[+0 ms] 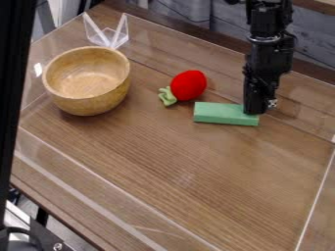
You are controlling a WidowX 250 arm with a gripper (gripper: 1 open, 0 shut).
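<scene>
My gripper [260, 104] is at the right, pointing down just over the right end of a green rectangular block [220, 113], its tip at or very near the block. It looks shut; whether anything is between its fingers cannot be seen. A red round object [189, 83] lies left of the gripper, with a small light green piece [167, 96] beside it.
A wooden bowl [86, 69] stands at the left, with a clear plastic object [108, 32] behind it. The front of the wooden table [167, 186] is clear. A raised edge runs along the back right.
</scene>
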